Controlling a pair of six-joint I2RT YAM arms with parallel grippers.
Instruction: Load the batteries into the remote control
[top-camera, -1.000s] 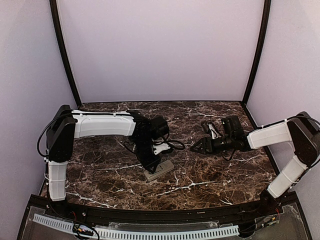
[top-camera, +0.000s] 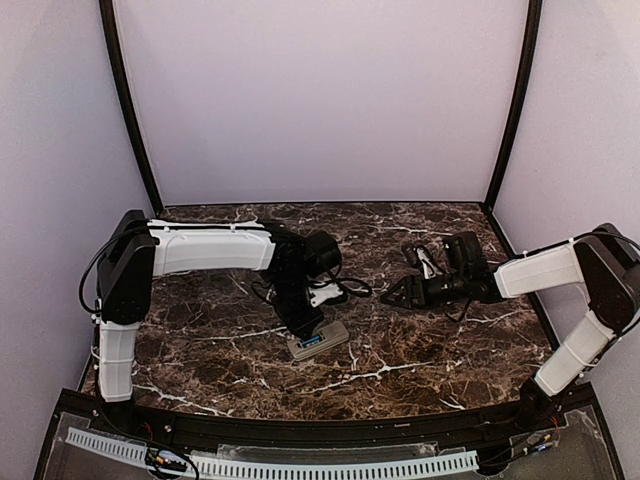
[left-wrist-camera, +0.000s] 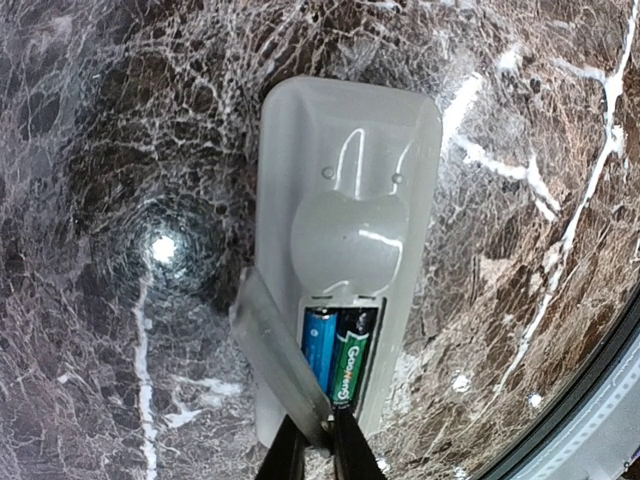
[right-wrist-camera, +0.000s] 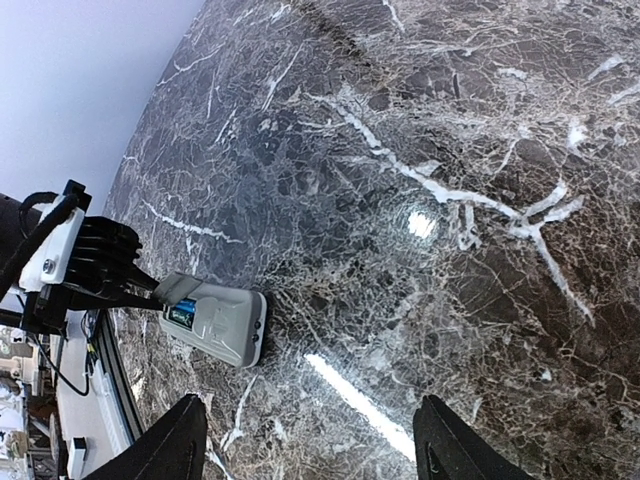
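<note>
The grey remote (left-wrist-camera: 355, 140) lies back up on the marble table, its battery compartment uncovered, holding a blue battery (left-wrist-camera: 318, 340) and a green battery (left-wrist-camera: 350, 360) side by side. My left gripper is shut on the translucent battery cover (left-wrist-camera: 275, 345), tilted over the compartment's left side. In the right wrist view, the remote (right-wrist-camera: 225, 325) is at lower left with the left gripper reaching onto it. My right gripper (top-camera: 395, 295) hangs to the right of the remote, apart from it, its fingers spread with nothing visible between them.
The marble table (top-camera: 440, 365) is otherwise clear. Walls stand at the back and both sides, and a dark metal rail (top-camera: 350, 430) runs along the front edge.
My left gripper has shifted slightly, and the blue of the battery in the compartment now shows in the top view. The right arm has not visibly moved.
</note>
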